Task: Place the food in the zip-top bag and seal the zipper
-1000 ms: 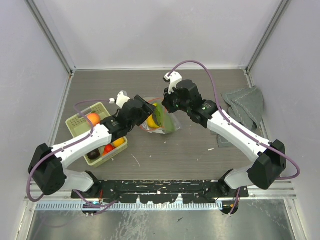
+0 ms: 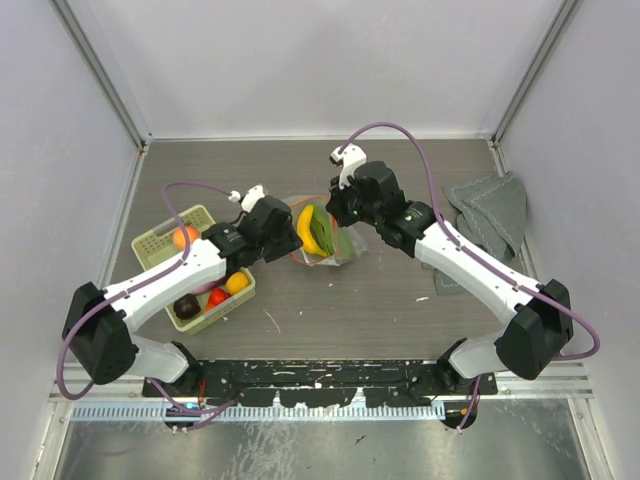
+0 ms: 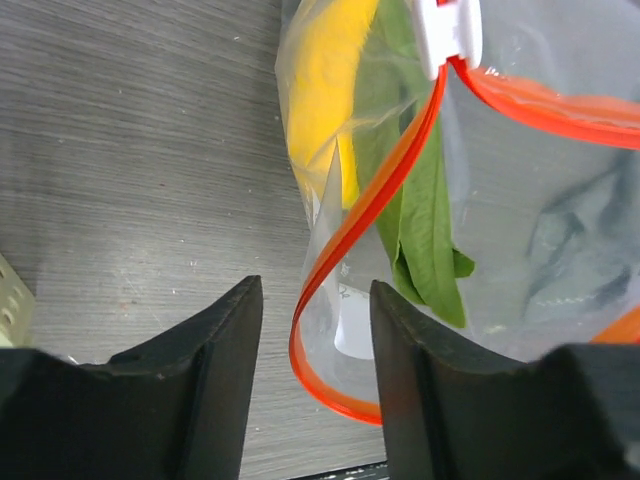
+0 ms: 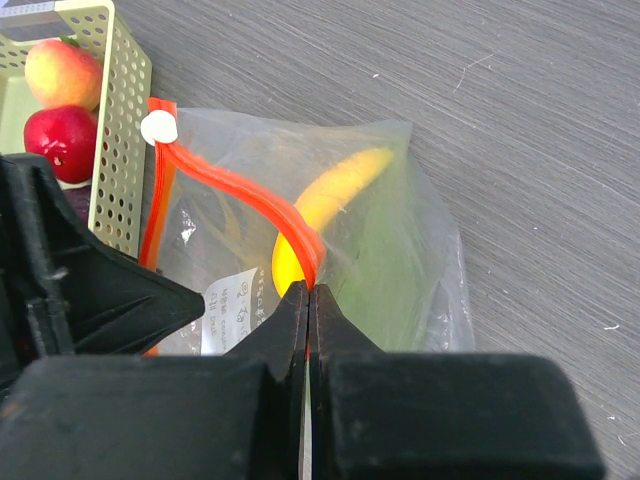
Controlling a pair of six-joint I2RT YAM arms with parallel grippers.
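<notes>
The clear zip bag [image 2: 345, 243] stands mouth-up on the table with an orange zip rim [image 3: 365, 212]. Inside lie a yellow banana [image 2: 308, 230] and a long green item [image 3: 428, 230]. A white slider sits on the zip, near the bag's corner in the right wrist view. My right gripper is shut on the orange rim. At the bag's left edge, my left gripper is part open, and the rim loops through the gap between its fingers without being pinched.
A pale green basket [image 2: 242, 298] at the left holds several fruits, among them an orange [image 2: 186, 237] and a red apple [image 4: 62, 143]. Grey cloth [image 2: 490, 215] lies folded at the right. The table in front of the bag is bare.
My left gripper pulled back left from over the bag and turned, and is now at the bag's left edge. The bag's mouth spread wider. The right arm stayed almost still.
</notes>
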